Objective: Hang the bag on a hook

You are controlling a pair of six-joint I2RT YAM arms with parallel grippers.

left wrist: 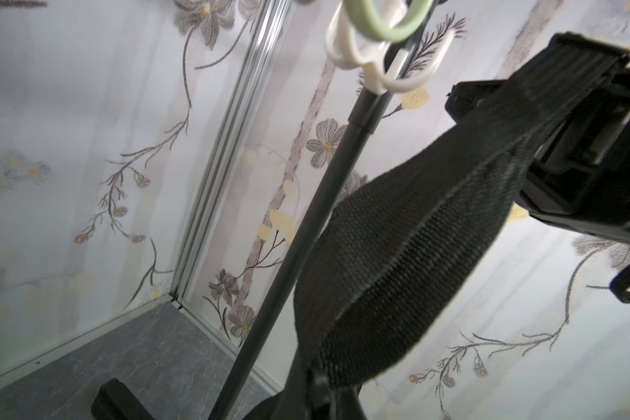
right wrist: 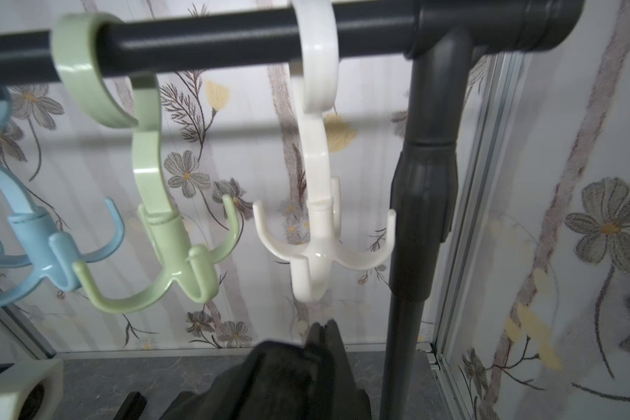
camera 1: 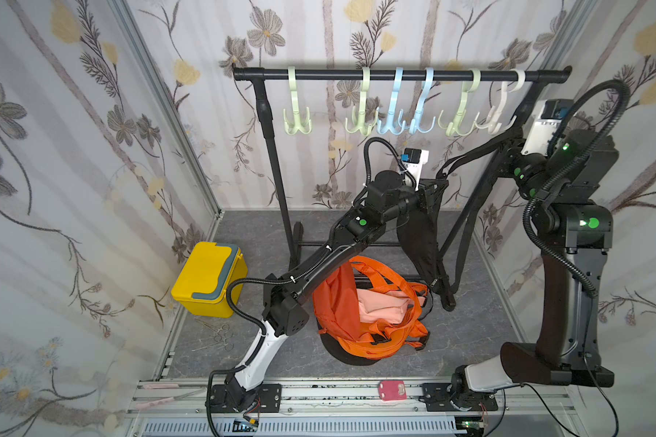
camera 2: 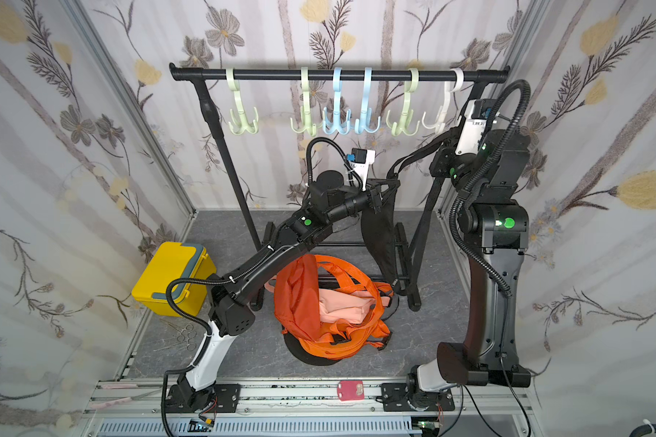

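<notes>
A slim black bag hangs below my left gripper, which is shut on its top near the strap. The broad black strap stretches from that gripper up to my right gripper, shut and with the strap running into it. In the right wrist view, the closed fingertips are just below the white hook; the strap is mostly hidden there. A green hook hangs left of the white one. No strap lies over a prong in the right wrist view.
The dark rail carries several more hooks, with blue hooks mid-rail. The rack's right post stands close to the white hook. On the floor are an orange backpack and a yellow box.
</notes>
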